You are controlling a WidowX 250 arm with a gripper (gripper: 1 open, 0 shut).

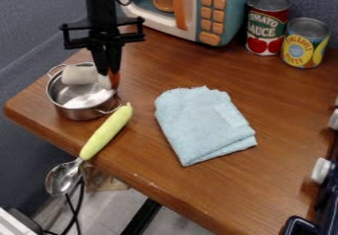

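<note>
My black gripper (109,59) hangs over a small steel pot (79,99) on the left edge of the table, its fingers at the pot's rim. A reddish item (114,79) shows at the fingertips; whether they are closed on it is unclear. A white shape (79,76) is in the pot's upper part. A spoon with a yellow-green handle (106,132) lies in front of the pot, its metal bowl at the table's edge.
A folded light blue cloth (204,125) lies mid-table. A toy microwave (185,7), a tomato sauce can (267,25) and a yellow can (305,43) stand at the back. Dark appliances with white knobs line the right edge.
</note>
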